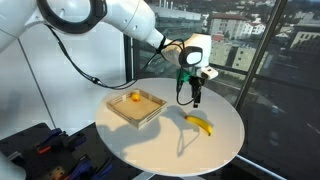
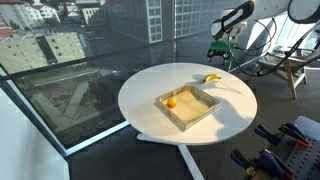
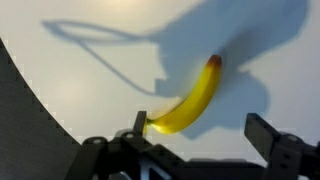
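Note:
A yellow banana (image 1: 199, 124) lies on the round white table (image 1: 165, 150), on the right side in exterior view 1. The wrist view shows the same banana (image 3: 190, 105) on the bare tabletop, below and ahead of the fingers, its brown-tipped end up and to the right. My gripper is open, its two fingers wide apart with nothing between them. In exterior view 1 the gripper (image 1: 189, 100) hangs above the table, apart from the banana and a little behind and left of it.
A shallow tan box (image 2: 187, 108) stands elsewhere on the table with an orange fruit (image 2: 171, 102) inside. Between box and banana the tabletop is clear. Tall windows (image 1: 290, 100) rise beyond the table.

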